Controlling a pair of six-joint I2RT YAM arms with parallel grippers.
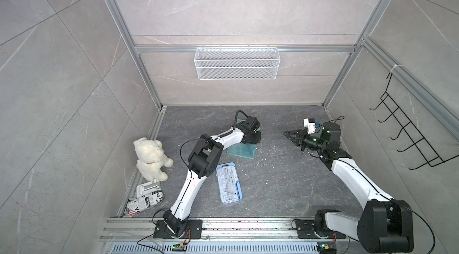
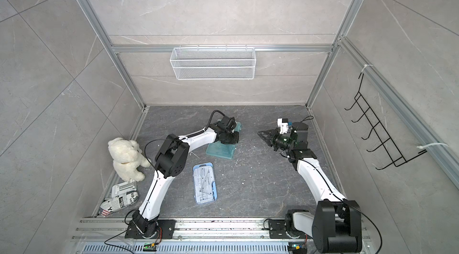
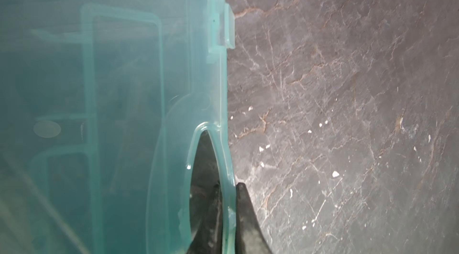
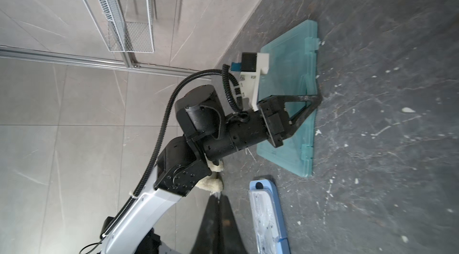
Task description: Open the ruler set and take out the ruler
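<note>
The ruler set, I take it, is the pale blue case [image 1: 229,183] with a clear lid, lying flat near the front, left of centre. Farther back lies a translucent teal case [image 4: 286,72], flat or nearly so on the floor. My left gripper is shut on the teal case's handle rim, one finger through the handle slot and one outside the edge. To the right, well apart from both cases, my right gripper is shut with nothing between its fingers. The left arm hides part of the teal case in both top views.
A white plush bear [image 1: 151,158] sits at the left wall, with a printed packet [image 1: 144,202] in front of it. A white wire basket [image 1: 237,63] hangs on the back wall, a black hook rack [image 1: 406,125] at right. The middle right floor is clear.
</note>
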